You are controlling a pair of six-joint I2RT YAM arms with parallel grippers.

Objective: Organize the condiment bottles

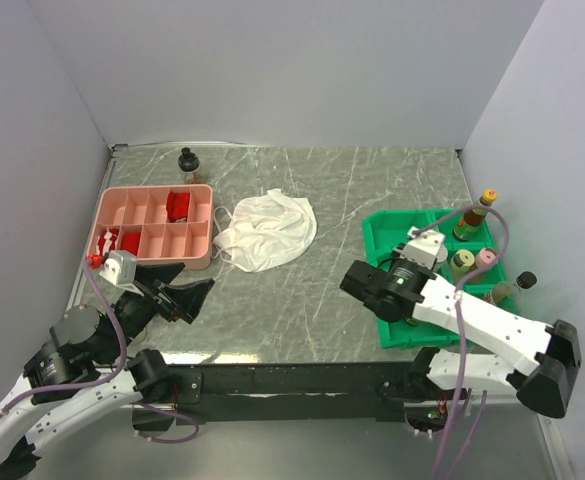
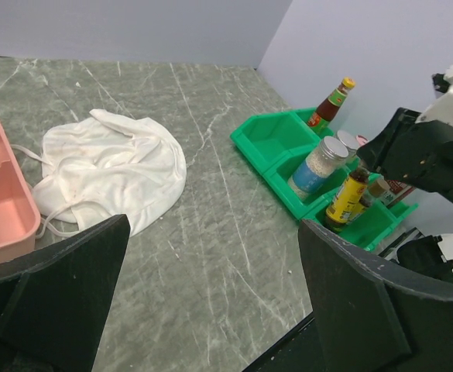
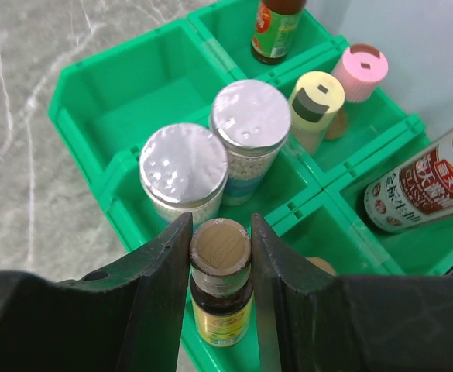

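Note:
My right gripper is shut on the neck, just below the brown cap, of a yellow-labelled bottle (image 2: 346,203). That bottle stands roughly upright within a near compartment of the green box (image 1: 382,232); whether its base touches the floor is hidden. Two silver-lidded shakers (image 3: 183,167) share the middle compartment. Beyond them are a cream-capped bottle (image 3: 316,97) and a pink-capped one (image 3: 360,72). A green-labelled bottle (image 3: 275,31) occupies the far right compartment. A red-and-white-labelled bottle (image 3: 420,186) leans at the right. My left gripper is open and empty above the table.
A pink divided tray (image 1: 154,215) with red packets lies at the left, with a dark-capped bottle (image 1: 189,163) behind it. White cloth (image 1: 269,232) spreads beside the tray. Bare marble separates the cloth from the green box. The box's far left compartment is empty.

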